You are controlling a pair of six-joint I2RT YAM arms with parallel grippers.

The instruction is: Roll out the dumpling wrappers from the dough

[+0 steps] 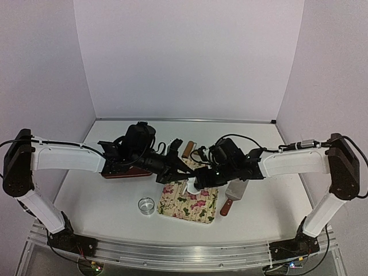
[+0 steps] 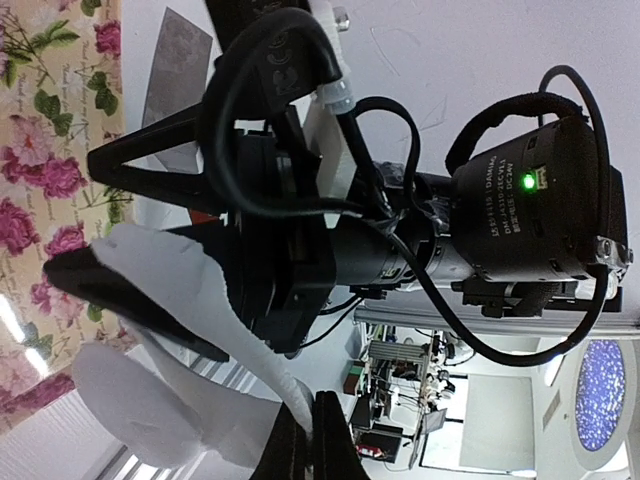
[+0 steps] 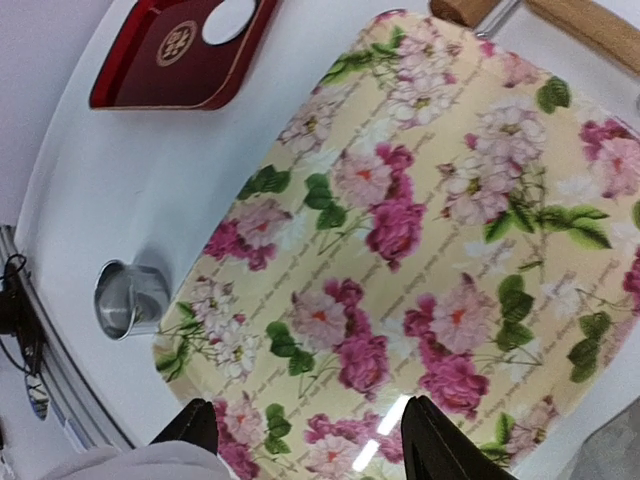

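Over the floral board (image 1: pixel 187 210), both grippers meet around a white dough piece (image 1: pixel 193 185). My left gripper has white dough (image 2: pixel 180 290) at its fingertips in the left wrist view, with its fingers close together on a thin strand, and the dough hanging in folds across the right gripper's fingers. My right gripper shows two separate black fingertips at the bottom of its view, with white dough (image 3: pixel 150 465) over the left one and none visible between them. A rolling pin (image 1: pixel 189 148) lies at the board's back.
A red tray (image 3: pixel 175 75) with a white round item lies at the left. A glass cup (image 1: pixel 146 206) stands left of the board's front. A scraper with a wooden handle (image 1: pixel 226 208) lies to its right.
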